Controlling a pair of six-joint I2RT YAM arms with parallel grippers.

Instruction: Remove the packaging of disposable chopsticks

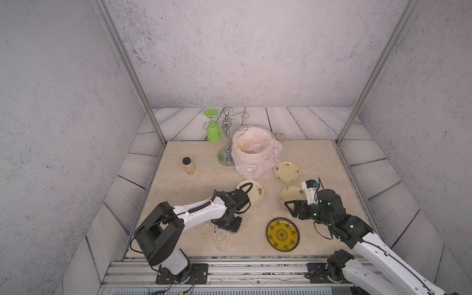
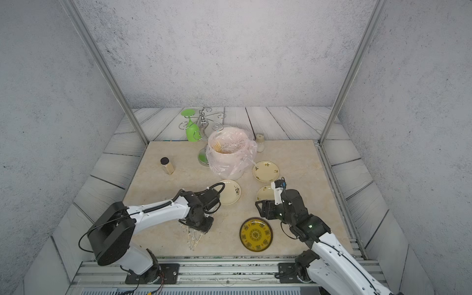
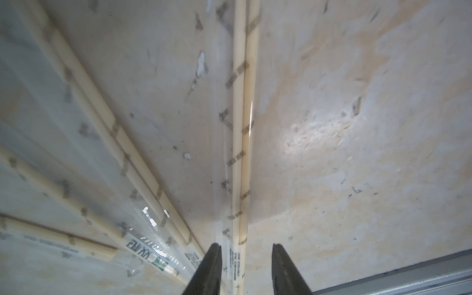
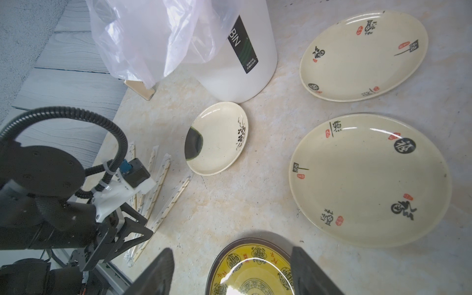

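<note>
Several pairs of disposable chopsticks in clear printed wrappers lie fanned out on the table at the front left. One wrapped pair [image 3: 239, 147] runs up the middle of the left wrist view, with its end between the fingertips of my left gripper. That gripper is open, low over the chopsticks, with no visible hold on them. Another wrapped pair [image 3: 118, 137] slants beside it on the left. My right gripper is open and empty, above the table between the yellow plate and a cream plate. In the top views the left arm partly covers the chopsticks.
A bin with a pink bag [image 1: 255, 152] holds some sticks at the back. Cream plates [image 4: 371, 182] and a dark-rimmed yellow plate [image 1: 282, 234] occupy the centre and right. A metal stand [image 1: 226, 156], green glass [image 1: 213, 131] and black-capped jar [image 1: 188, 166] are farther back.
</note>
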